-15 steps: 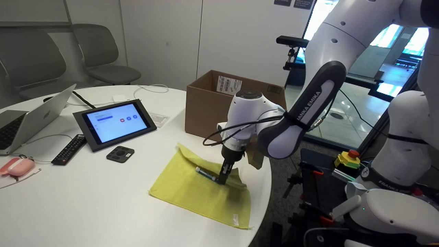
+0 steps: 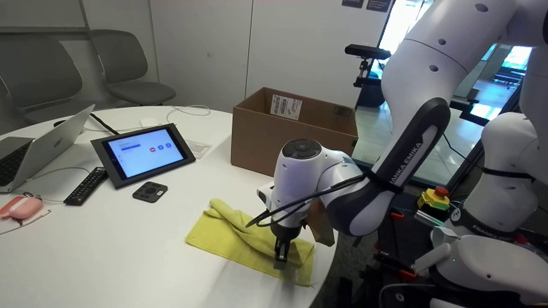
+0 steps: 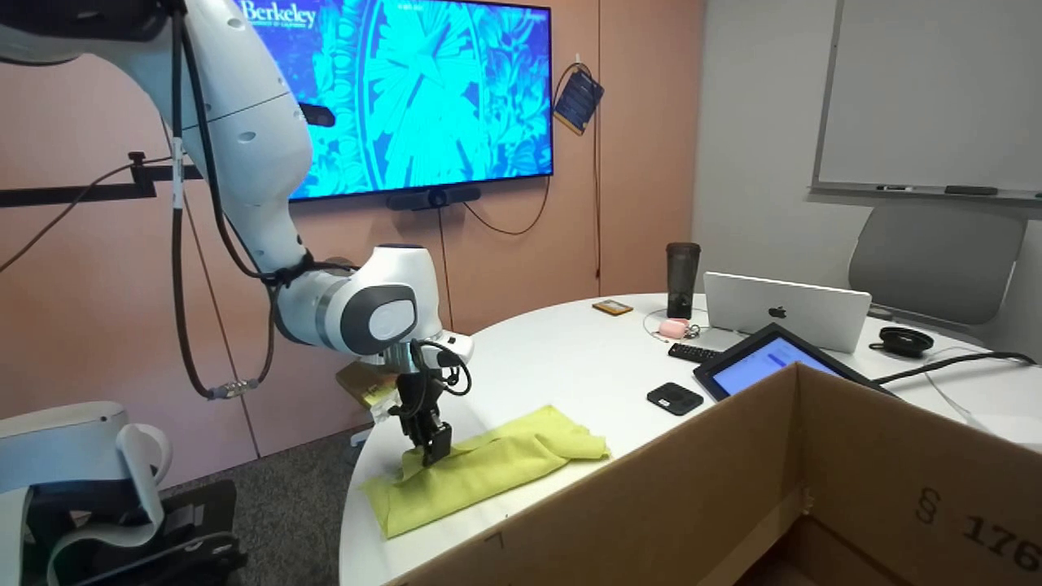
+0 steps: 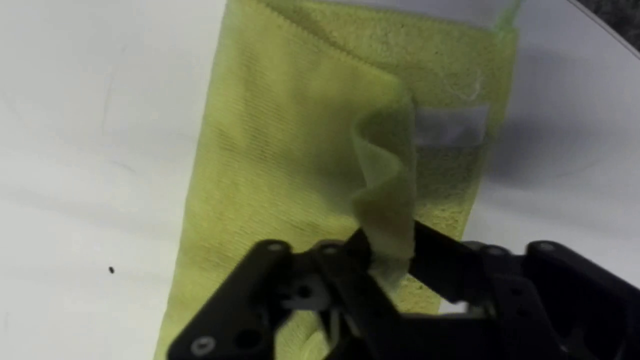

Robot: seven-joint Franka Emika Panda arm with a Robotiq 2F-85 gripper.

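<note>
The yellow cloth [image 2: 221,238] lies folded over on the white table near its edge, one side drawn across the other. In the wrist view, a pinched flap of the cloth [image 4: 270,150] rises between the fingertips of my gripper, which is shut on it. The gripper [image 2: 280,259] points down, low over the cloth's near side in exterior view 1. Exterior view 2 shows the gripper [image 3: 435,451] at the cloth's left part, with the folded cloth [image 3: 498,469] stretching to the right. No pen shows on the cloth; the folded layer covers its middle.
An open cardboard box [image 2: 287,138] stands behind the cloth. A tablet [image 2: 146,154], a small black puck-like device [image 2: 150,192], a remote [image 2: 85,185] and a laptop [image 2: 51,143] sit farther left. Bare table lies left of the cloth; the table edge is close on the right.
My gripper has moved toward the near side of the cloth, pulling the far edge over. The pen-like object seen lying on the cloth earlier is now out of sight.
</note>
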